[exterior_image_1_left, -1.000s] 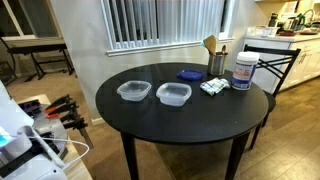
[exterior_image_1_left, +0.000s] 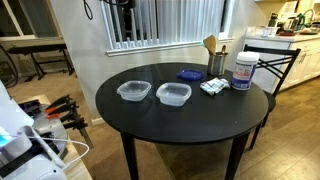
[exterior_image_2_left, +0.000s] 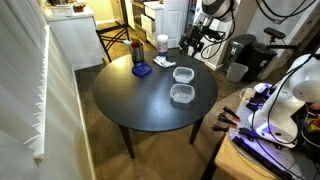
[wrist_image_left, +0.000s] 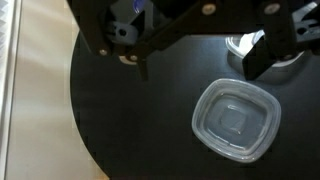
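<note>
Two clear plastic containers sit on the round black table (exterior_image_1_left: 150, 122): the left one (exterior_image_1_left: 134, 91) and the right one (exterior_image_1_left: 174, 94). Exterior view 2 has them one behind the other, a farther container (exterior_image_2_left: 183, 75) and a nearer container (exterior_image_2_left: 182, 93). My gripper is open, its fingers wide apart with only dark tabletop showing between them. Beneath it in the wrist view, one container (wrist_image_left: 236, 120) lies lower right, while the other container (wrist_image_left: 268, 47) is partly hidden by a finger. In exterior view 1, the gripper (exterior_image_1_left: 124, 32) hangs high above the table's back left.
A blue item (exterior_image_1_left: 190, 75) lies toward the back, near a metal utensil holder (exterior_image_1_left: 216, 65). A patterned cloth (exterior_image_1_left: 214, 87) and a white tub (exterior_image_1_left: 244, 71) occupy the right side. The table's front is bare. A kitchen lies beyond the table in exterior view 2.
My gripper has come down into exterior view 1 from above the top edge, at upper left. The containers and other table items have not moved.
</note>
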